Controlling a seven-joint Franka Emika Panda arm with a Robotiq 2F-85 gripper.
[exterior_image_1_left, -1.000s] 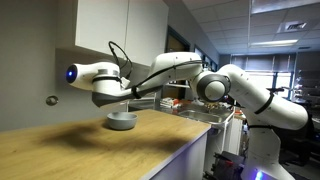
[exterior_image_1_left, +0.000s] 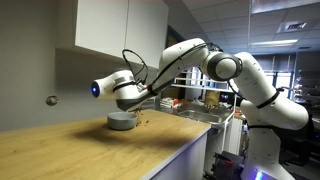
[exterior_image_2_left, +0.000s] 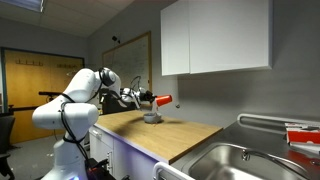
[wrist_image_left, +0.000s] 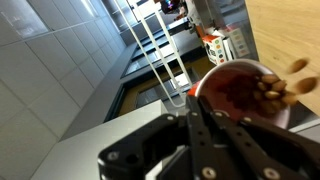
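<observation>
A red container (exterior_image_2_left: 163, 101) with a pale rim is tilted over on its side above the grey bowl (exterior_image_2_left: 151, 117). My gripper is shut on it, though its fingertips are hard to make out. In the wrist view the container's open mouth and red inside (wrist_image_left: 232, 88) show, with blurred brown pieces (wrist_image_left: 292, 84) at and beyond the rim. From exterior view 1, the bowl (exterior_image_1_left: 122, 121) stands upright on the counter below the wrist, and small brown bits show just right of it. What lies inside the bowl is hidden.
The wooden counter (exterior_image_1_left: 75, 152) is mostly bare in front of the bowl. White wall cabinets (exterior_image_2_left: 217, 45) hang above it. A metal sink (exterior_image_2_left: 235, 163) and a dish rack with red items (exterior_image_2_left: 302, 135) lie farther along.
The wrist has come down and to the right in exterior view 1, turning as it moved. Brown bits now show near the bowl. The bowl has stayed put.
</observation>
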